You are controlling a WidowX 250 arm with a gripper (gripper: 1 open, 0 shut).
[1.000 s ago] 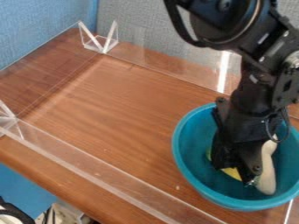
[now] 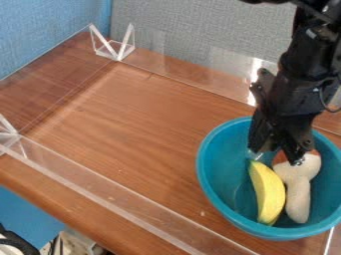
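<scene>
A teal bowl (image 2: 226, 184) at the lower right holds a yellow banana-shaped object (image 2: 266, 191) and a beige, elongated object (image 2: 298, 195) with a reddish part near its top. My black gripper (image 2: 277, 146) is over the back of the bowl, above both objects. Its fingers are dark and overlap, and nothing shows held between them; how far apart they stand is hard to make out.
The wooden table (image 2: 127, 134) is bare to the left of the bowl. Clear plastic brackets (image 2: 112, 40) stand at the back left and left edge, with clear strips along the front and back.
My gripper has risen out of the bowl toward the back, uncovering the banana-shaped object and the beige object, which lie in the bowl.
</scene>
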